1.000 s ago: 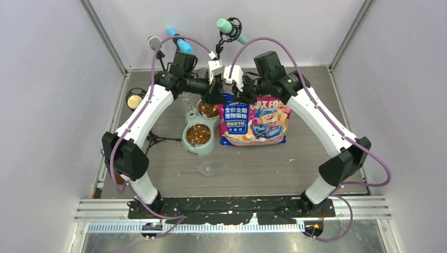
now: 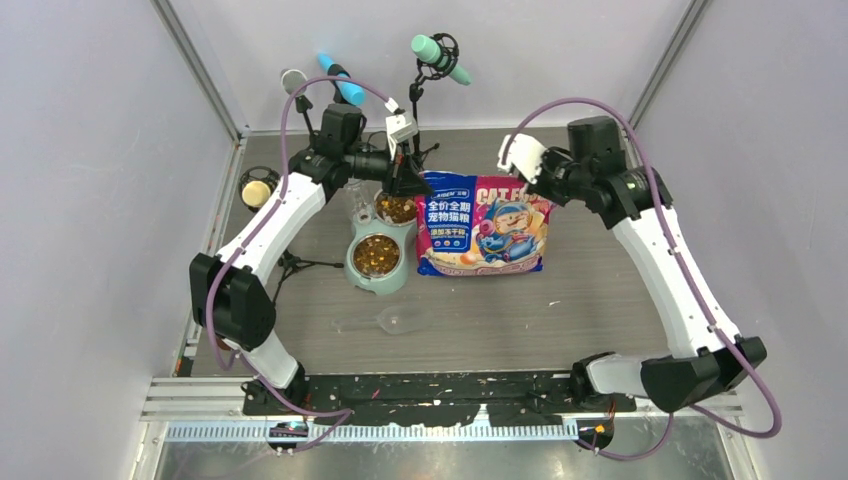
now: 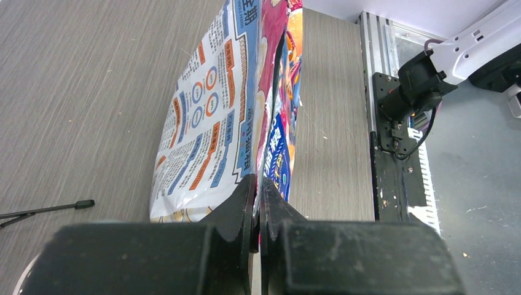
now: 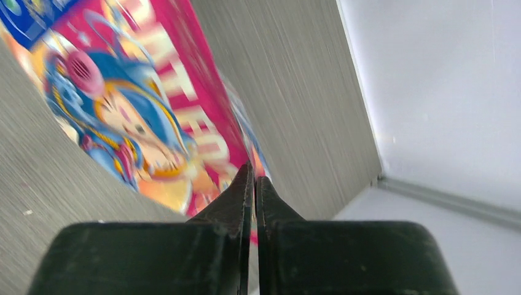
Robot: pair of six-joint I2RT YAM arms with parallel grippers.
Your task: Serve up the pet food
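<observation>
The cat food bag (image 2: pixel 483 228), pink and blue, rests on the table with its printed front showing in the top view. At its top left corner, my left gripper (image 2: pixel 415 190) is shut on the upper edge; the left wrist view has that edge of the bag (image 3: pixel 264 110) pinched between the fingertips. My right gripper (image 2: pixel 535 190) is at the bag's top right, its fingers closed on the edge of the bag (image 4: pixel 233 141) in the right wrist view. Left of the bag stands a pale green double feeder (image 2: pixel 378 284), both bowls holding brown kibble.
A clear scoop (image 2: pixel 400 319) lies in front of the feeder. Behind the feeder is a clear container (image 2: pixel 358 200), partly hidden by my left arm. Stands with a mint toy (image 2: pixel 426 48) and a blue toy (image 2: pixel 348 92) are at the back. Table right of the bag is clear.
My right gripper has travelled right along the bag's top edge, from beside the left gripper to the bag's right corner. The left gripper and the bag have hardly moved.
</observation>
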